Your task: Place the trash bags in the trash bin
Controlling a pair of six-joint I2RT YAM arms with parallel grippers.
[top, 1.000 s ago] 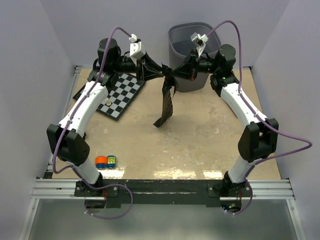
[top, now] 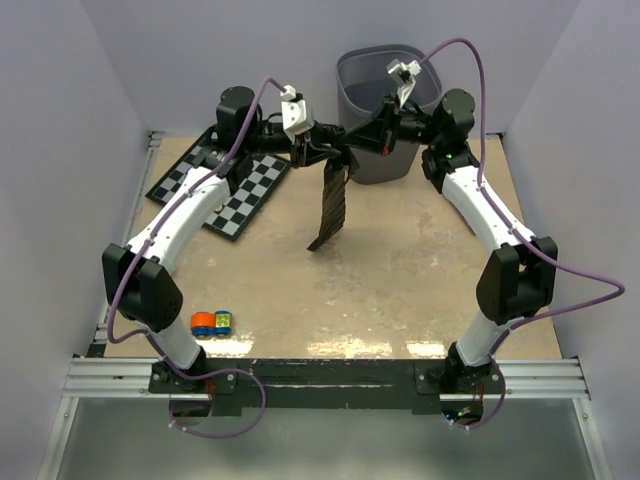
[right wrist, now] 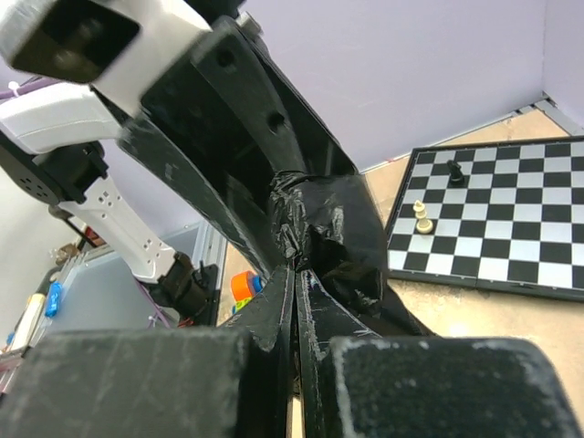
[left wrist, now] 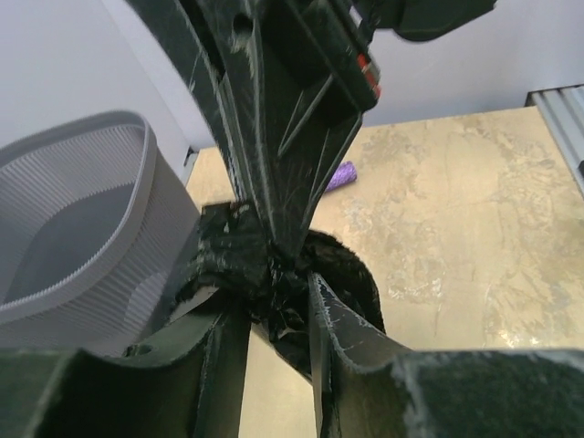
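Observation:
A black trash bag [top: 333, 205] hangs between the two arms above the table, its lower end narrow and drooping. My right gripper is shut on the gathered plastic, which shows at its fingertips in the right wrist view. From the other side my left gripper reaches in with its fingers apart, and the bunched bag [left wrist: 351, 278] lies at and just beyond its fingertips. The grey trash bin [top: 380, 165] stands at the back, right of centre, just behind the right gripper. Its mouth is open upward; the bottom is hidden.
A chessboard [top: 250, 190] with a few pieces lies at the back left, partly under the left arm. Orange and green-blue toy blocks [top: 203, 323] sit front left. A purple item [left wrist: 341, 176] rests at the right side. The middle and front of the table are otherwise clear.
My left gripper has moved right, toward the bag and the right gripper. The right arm has barely shifted, and the bag hangs in nearly the same place.

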